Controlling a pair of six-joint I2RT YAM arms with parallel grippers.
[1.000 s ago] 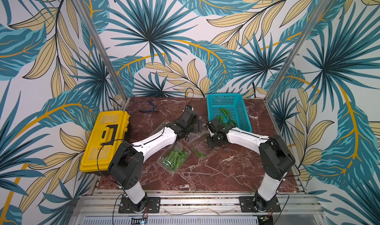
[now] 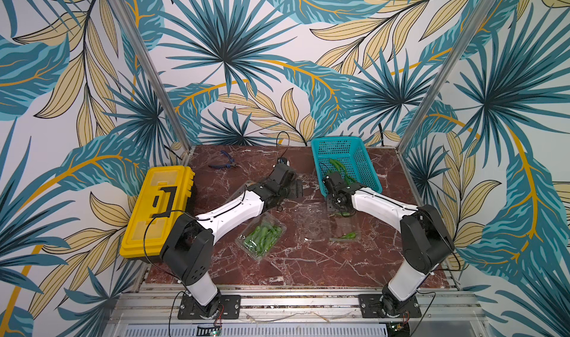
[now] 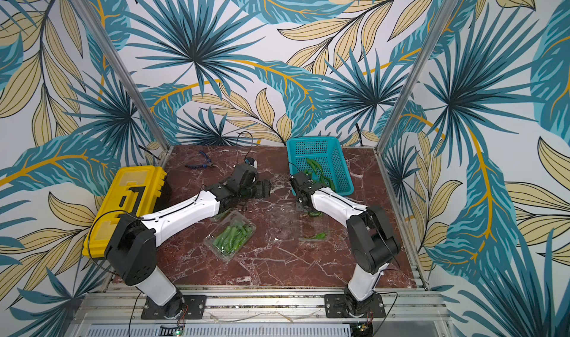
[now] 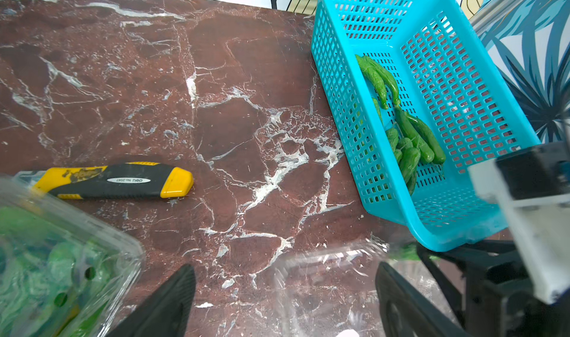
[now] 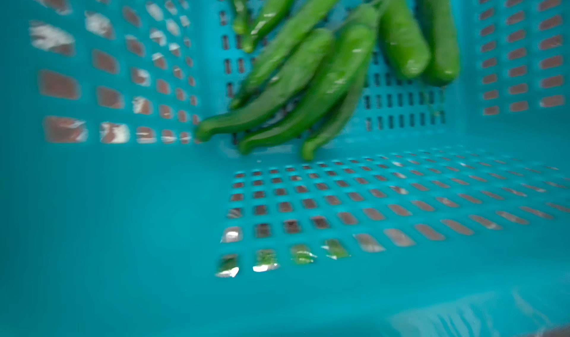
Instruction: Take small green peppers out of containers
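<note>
Several green peppers (image 5: 279, 99) lie in the turquoise basket (image 4: 329, 70). My right gripper (image 2: 335, 197) is low at the basket's front end; its wrist view looks closely into the basket, without showing fingers. My left gripper is open and empty, left of the basket, above the table. A clear container of peppers (image 2: 261, 239) sits at front centre; another container of peppers (image 4: 53, 265) shows in the left wrist view. A clear, nearly empty container (image 2: 314, 233) is in front of the basket, with a loose-looking pepper (image 2: 347, 236) at its right.
A yellow-handled box cutter (image 4: 118, 180) lies on the marble table (image 4: 237, 70). Blue pliers (image 2: 222, 162) are at the back left. A yellow toolbox (image 2: 154, 206) stands along the left edge. The table's front right is clear.
My right gripper has moved right and back toward the basket's front. The basket shifted slightly, and the clear container and pepper before it now sit farther right. The left arm is nearly still.
</note>
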